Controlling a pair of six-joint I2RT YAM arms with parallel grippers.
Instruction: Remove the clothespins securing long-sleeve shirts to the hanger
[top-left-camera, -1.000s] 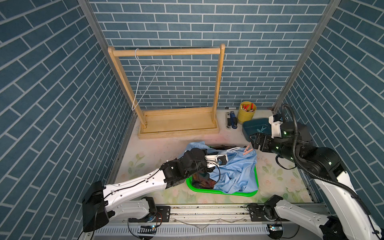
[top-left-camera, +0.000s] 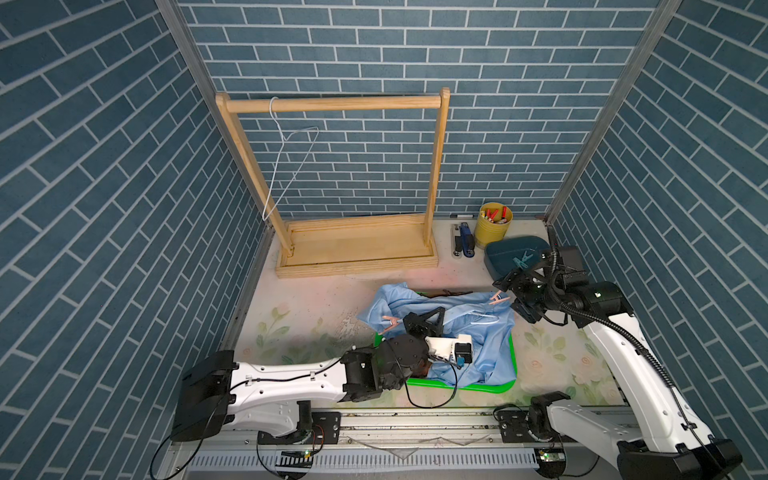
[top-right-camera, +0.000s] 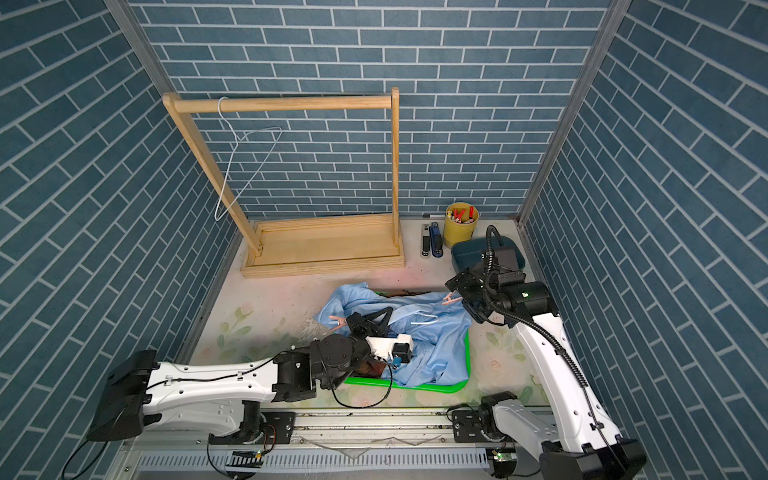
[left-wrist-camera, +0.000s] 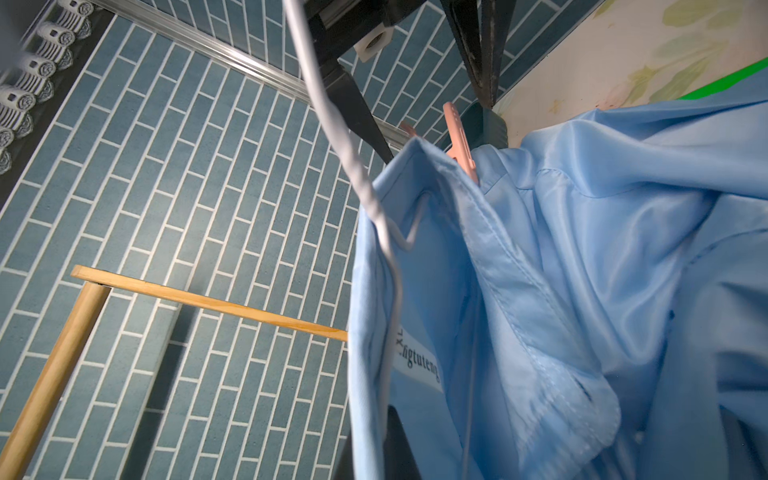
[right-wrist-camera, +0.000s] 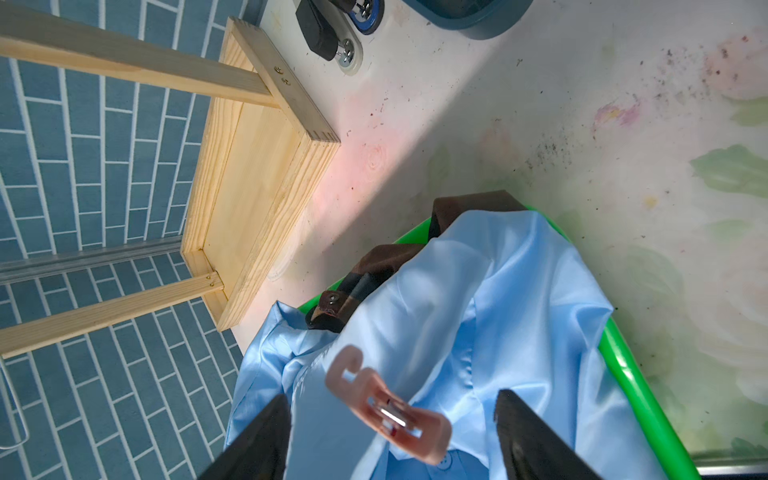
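A light blue shirt (top-left-camera: 472, 336) lies over a green-rimmed tray (right-wrist-camera: 640, 392), with part of a white hanger (left-wrist-camera: 344, 152) in its collar. Pink clothespins show at its two sides, a left clothespin (top-left-camera: 389, 323) and a right clothespin (top-left-camera: 499, 297). My left gripper (top-left-camera: 436, 318) is shut at the collar; the hanger wire runs down to its partly hidden fingers (left-wrist-camera: 397, 444), and I cannot tell what they grip. Part open, my right gripper has the right clothespin between its fingers, with gaps on both sides.
A wooden rack (top-left-camera: 336, 104) with an empty hanger (top-left-camera: 276, 168) stands at the back left. Behind the right gripper sits a dark teal bin (top-left-camera: 512, 252), near a yellow cup (top-left-camera: 491, 232). Brown cloth (right-wrist-camera: 376, 272) lies under the shirt.
My right gripper has moved left and lower, round to the right clothespin. The left arm has shifted slightly right, and the left clothespin has come into clearer view.
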